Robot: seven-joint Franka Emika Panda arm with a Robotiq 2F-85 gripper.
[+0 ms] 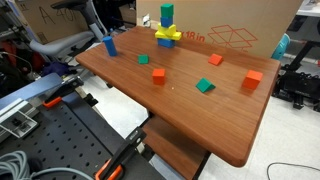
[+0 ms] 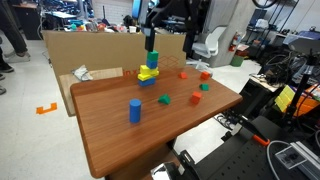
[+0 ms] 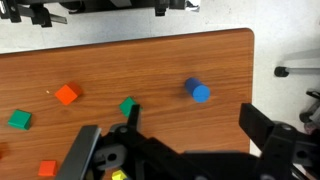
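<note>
My gripper is open, its fingers (image 3: 105, 150) wide apart with nothing between them. In exterior view 2 it hangs above the table, higher than the stack. A blue cylinder (image 2: 135, 110) stands alone on the wood, also visible as the blue cylinder (image 1: 109, 46) near the table's far left end. Farther back rises a stack of blue, yellow and green pieces (image 1: 168, 31), with green on top. Loose on the table lie two green blocks (image 1: 205, 86) and several orange-red blocks (image 1: 158, 76). In the wrist view, a finger hides most of the stack.
The wooden table (image 1: 205, 128) has a rounded end and is bare toward its front. Behind it stands a large cardboard panel (image 1: 240, 20). A black work surface (image 1: 60, 140) with cables lies along the near side.
</note>
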